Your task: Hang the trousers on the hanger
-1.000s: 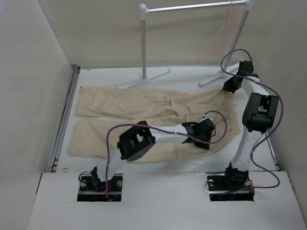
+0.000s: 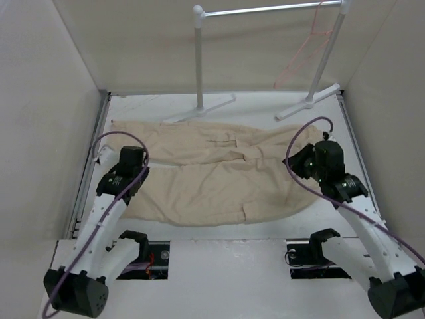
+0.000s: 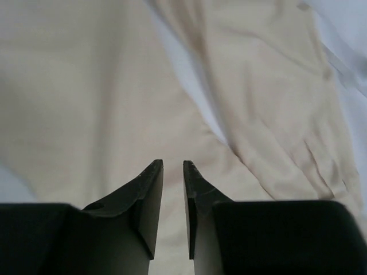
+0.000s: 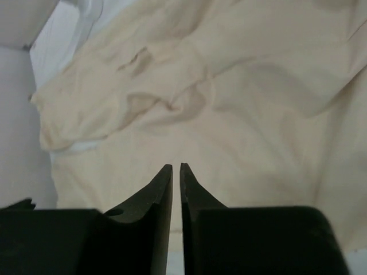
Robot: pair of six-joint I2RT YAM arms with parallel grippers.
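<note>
Beige trousers (image 2: 199,189) lie spread flat across the table, legs to the left and waist to the right. A pink hanger (image 2: 312,40) hangs from the rack's bar at the upper right. Over the leg ends is my left gripper (image 2: 143,166); in the left wrist view its fingers (image 3: 150,200) stand part open, only blurred cloth beyond them. My right gripper (image 2: 287,161) is above the waist end. Its fingers (image 4: 163,200) are slightly apart in the right wrist view, nothing between them.
A white rack (image 2: 199,66) stands at the back, its right foot (image 2: 309,101) on the table behind the cloth. Side walls enclose the table on both sides. A bare white strip (image 2: 219,232) runs along the front edge.
My left arm has swung from the waist side over to the left legs. My right gripper has come from the far right corner in over the waist. The trousers look still.
</note>
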